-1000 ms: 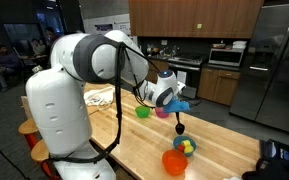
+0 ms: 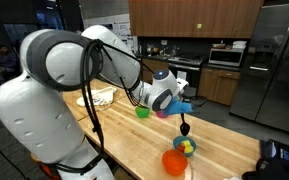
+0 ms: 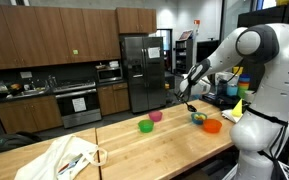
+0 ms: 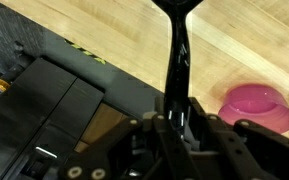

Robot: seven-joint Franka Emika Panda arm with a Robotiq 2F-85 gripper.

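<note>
A black ladle-like utensil (image 4: 177,60) stands out from between the fingers of my gripper, which is shut on its handle. In exterior view 1 the gripper (image 2: 183,110) is over the table with the utensil's dark rounded head (image 2: 185,128) hanging down. Just below that head is a blue bowl (image 2: 190,152) with yellow pieces in it; the head appears above its far rim, and whether they touch I cannot tell. The utensil's tip runs out of the top of the wrist view.
An orange bowl (image 2: 174,163) stands close to the blue one, on the near side. Pink (image 3: 155,115) and green (image 3: 145,126) bowls are farther along the table. A white cloth (image 3: 66,157) lies at one end. Much of the wooden tabletop (image 3: 169,143) is bare.
The arm has swung, its upper links now larger and lower at the left of exterior view 1. The held utensil has shifted slightly right. The bowls have stayed put.
</note>
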